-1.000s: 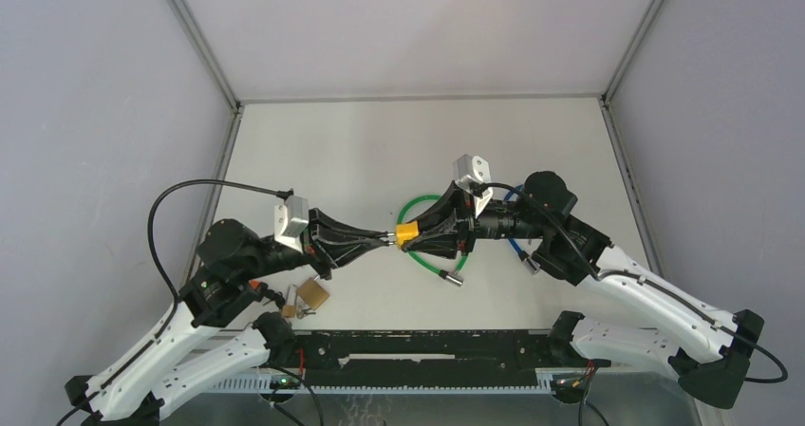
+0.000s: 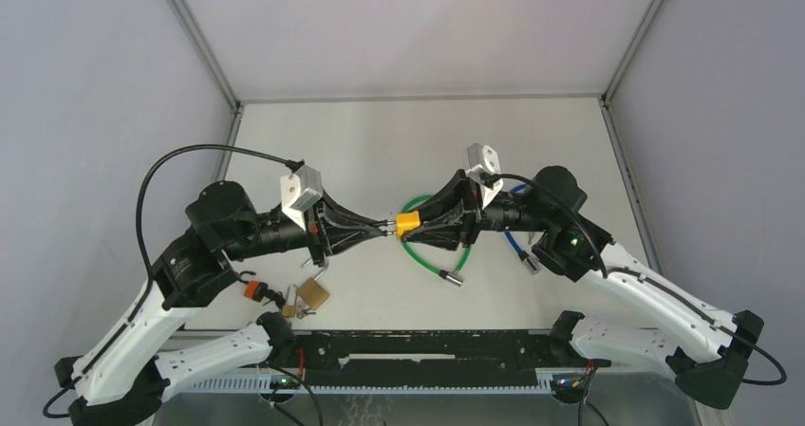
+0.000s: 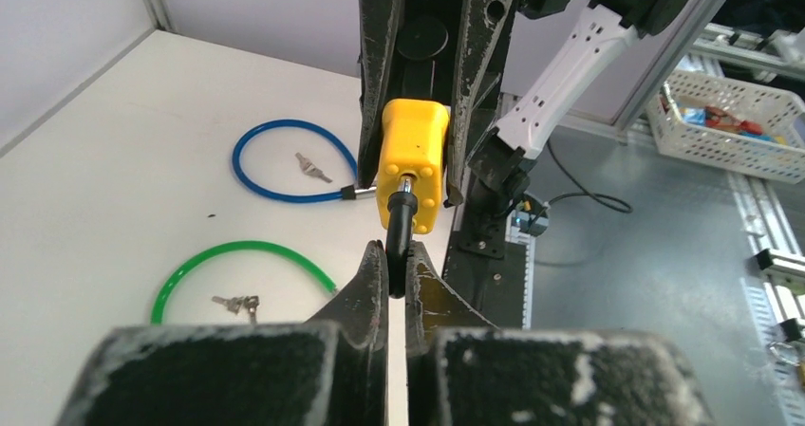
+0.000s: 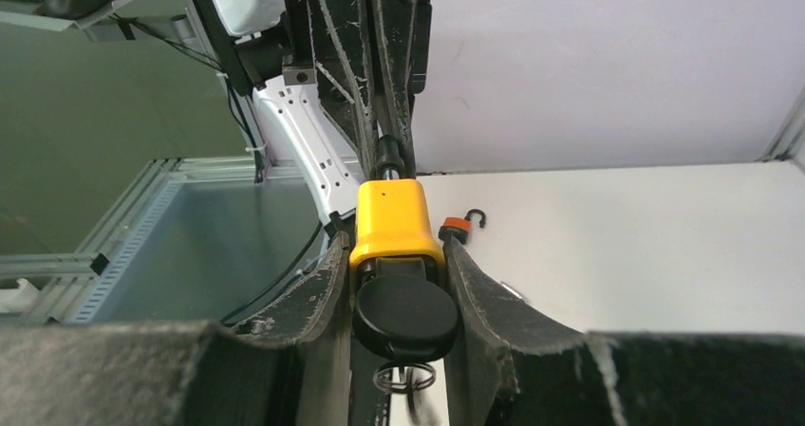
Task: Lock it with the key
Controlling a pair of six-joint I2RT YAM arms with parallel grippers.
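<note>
Between the two arms in the top view hangs a yellow padlock (image 2: 407,224). Its shackle carries a black sleeve (image 3: 401,219), and my left gripper (image 2: 383,229) is shut on that sleeve; silver shackle metal shows at the lock body. My right gripper (image 2: 412,230) has its fingers (image 4: 320,288) on either side of the yellow body and a round black key head (image 4: 406,314). Whether they press on the lock cannot be told. The key's blade is hidden. Below the head dangles a key ring (image 4: 403,377), its lower part blurred.
On the table below lie a green cable lock (image 2: 424,262) and a blue cable lock (image 2: 514,246), with loose keys (image 3: 311,167) inside the blue loop. Brass padlocks (image 2: 312,293) and an orange-black lock (image 2: 256,291) sit at the front left. The back of the table is clear.
My left arm has swung its wrist and forearm toward the back while its fingertips stay at the shackle. The right wrist has shifted slightly right. The padlock has moved up a few centimetres.
</note>
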